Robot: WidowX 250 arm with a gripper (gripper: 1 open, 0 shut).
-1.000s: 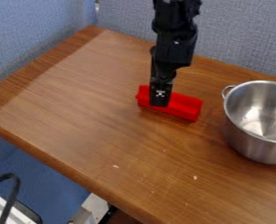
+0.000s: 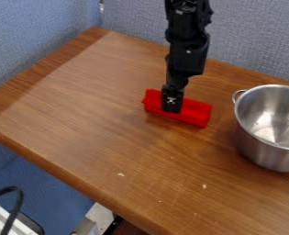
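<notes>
A red bar-shaped object (image 2: 194,114) lies on the wooden table near its middle right. My black gripper (image 2: 172,101) is lowered onto it from above, its open fingers at the left half of the bar. The fingertips partly hide the bar, and I cannot tell whether they touch it. To the right stands a steel pot (image 2: 272,128) with a loop handle, apart from the bar.
The wooden table (image 2: 79,110) is clear to the left and front. Padded grey walls stand behind and at the left. Some dark and white items sit off the table at the lower left.
My gripper has shifted slightly to the right and stands low over the red bar, its wrist angle a little changed. The bar and pot have not visibly moved.
</notes>
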